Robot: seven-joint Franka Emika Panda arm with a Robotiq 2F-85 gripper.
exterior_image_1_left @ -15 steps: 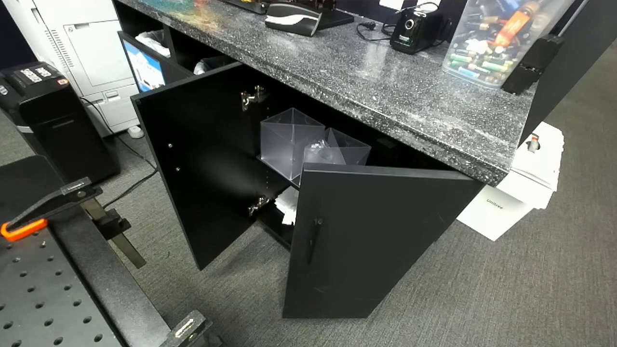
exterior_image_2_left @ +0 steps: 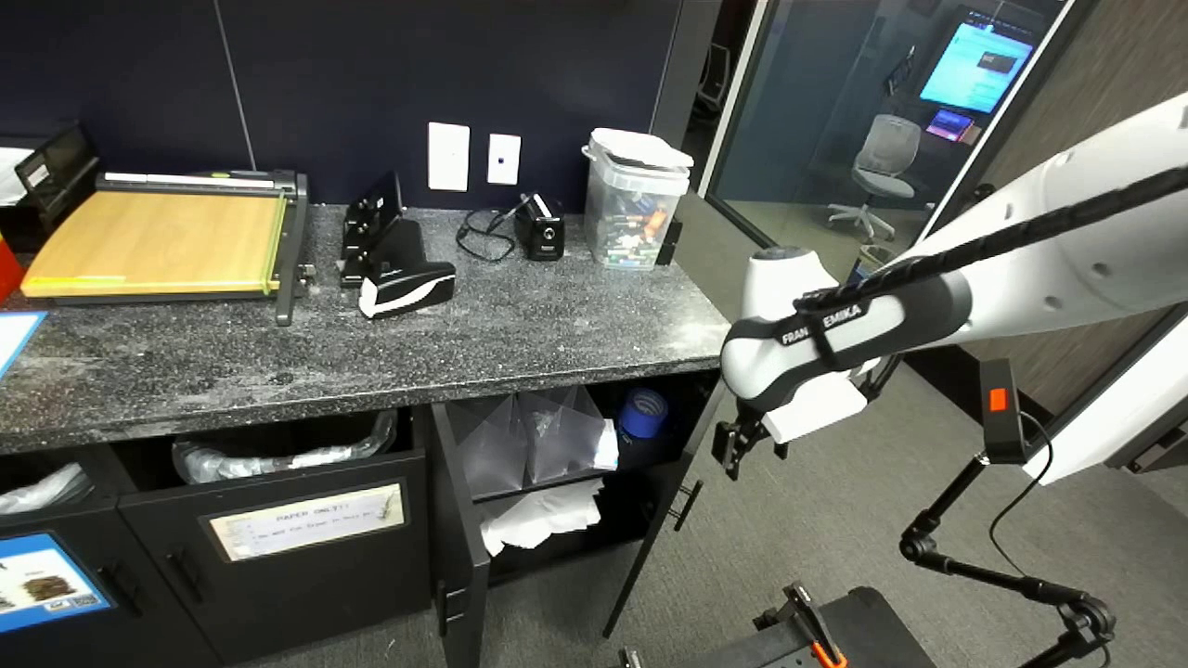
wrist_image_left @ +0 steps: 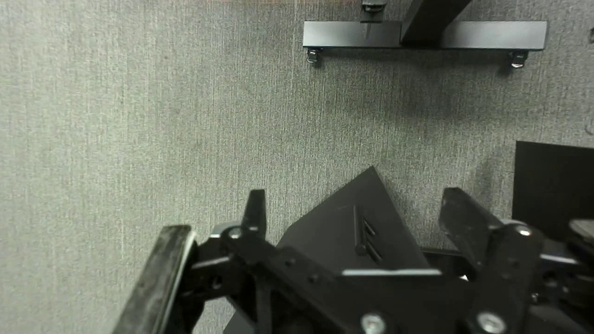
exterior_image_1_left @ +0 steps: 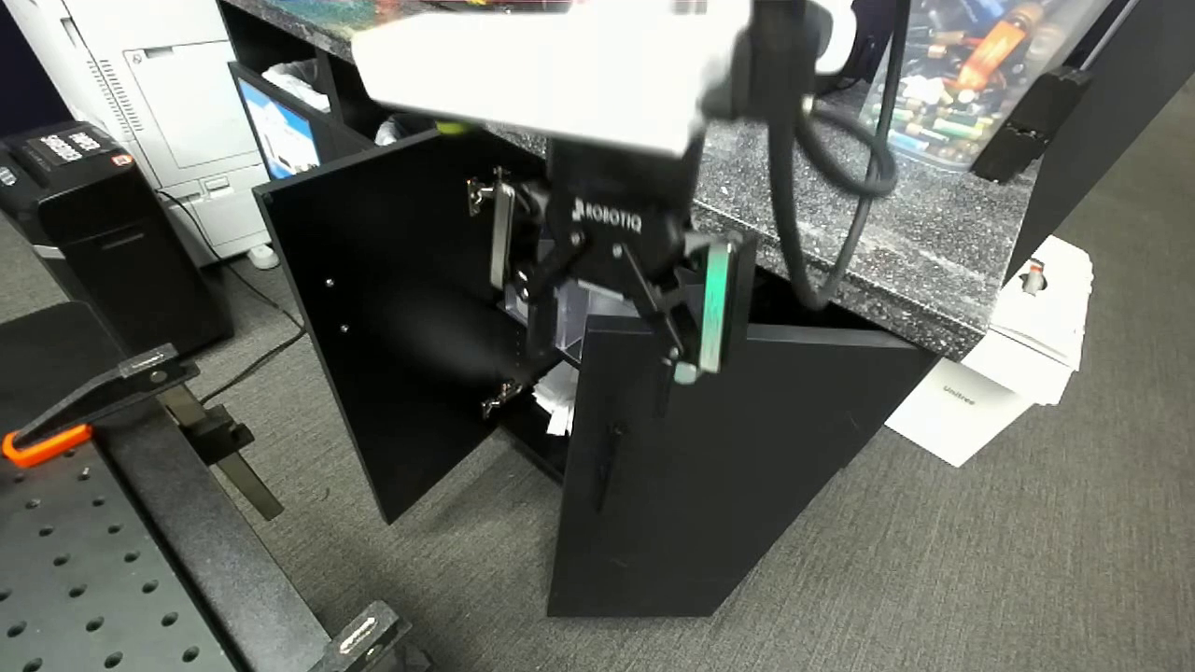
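Note:
Both black cabinet doors stand open below the counter. The right door [exterior_image_1_left: 728, 482] juts out toward the room, its bar handle [wrist_image_left: 359, 231] on the outer face. Opposite it hangs the left door [exterior_image_1_left: 381, 336], swung wide. My gripper [exterior_image_1_left: 611, 302] is open and empty, pointing down; in exterior view 1 it appears in front of the doorway and the right door's top edge. From the second exterior view, the gripper [exterior_image_2_left: 748, 451] shows to the right of the right door [exterior_image_2_left: 671, 501], apart from it. In the wrist view the right door lies below and between the spread fingers.
Clear bins [exterior_image_2_left: 535, 440], blue tape [exterior_image_2_left: 642, 412] and white paper [exterior_image_2_left: 546, 514] sit inside the cabinet. The granite counter [exterior_image_2_left: 490, 334] overhangs it. A perforated black table [exterior_image_1_left: 101, 560] stands at the front left. Carpet beside the right door has a white box and papers on it.
The arm and open gripper have come into exterior view 1, now covering part of the counter and cabinet opening. Both doors look unmoved.

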